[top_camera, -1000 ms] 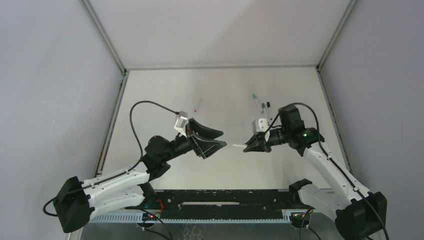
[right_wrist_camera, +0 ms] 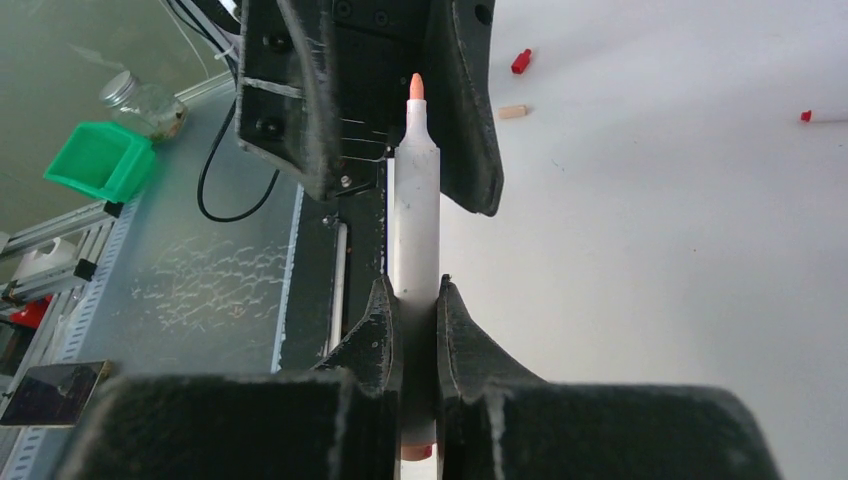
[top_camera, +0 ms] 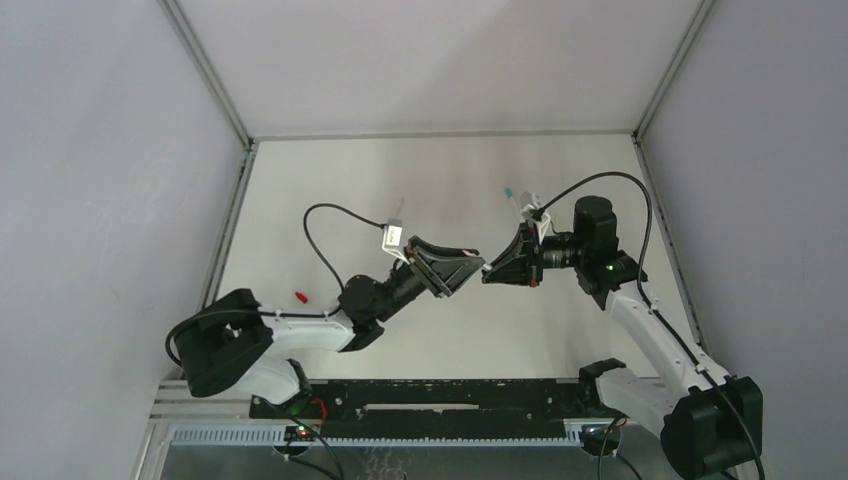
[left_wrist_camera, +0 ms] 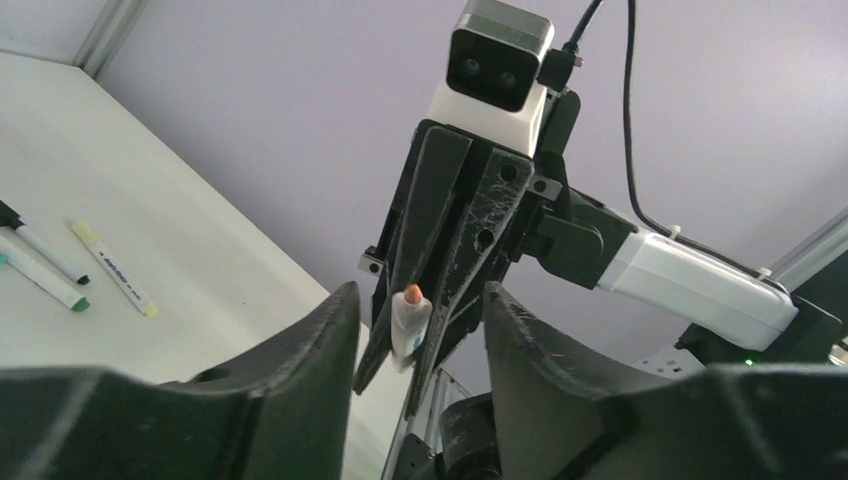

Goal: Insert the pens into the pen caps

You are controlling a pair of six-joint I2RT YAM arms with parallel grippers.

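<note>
A white pen [right_wrist_camera: 418, 210] with a bare orange tip is clamped in my right gripper [top_camera: 490, 273], tip pointing toward the left gripper. My left gripper [top_camera: 468, 273] is part open, its fingers [left_wrist_camera: 335, 330] on either side of the pen tip [left_wrist_camera: 412, 293]; whether they touch it I cannot tell. From the right wrist view, a tan cap [right_wrist_camera: 512, 111] and a red cap [right_wrist_camera: 521, 61] lie loose on the table. The red cap [top_camera: 301, 297] also shows at left in the top view.
In the left wrist view a black-capped pen [left_wrist_camera: 45, 245], a green-tipped pen [left_wrist_camera: 45, 280] and a yellow pen [left_wrist_camera: 113, 268] lie on the table. A red-tipped pen [right_wrist_camera: 830, 116] is at the right wrist view's edge. The table's front middle [top_camera: 470, 345] is clear.
My left gripper has moved right and its fingers have drawn closer together around the pen's tip end. The right gripper still holds the pen, its arm shifted only slightly.
</note>
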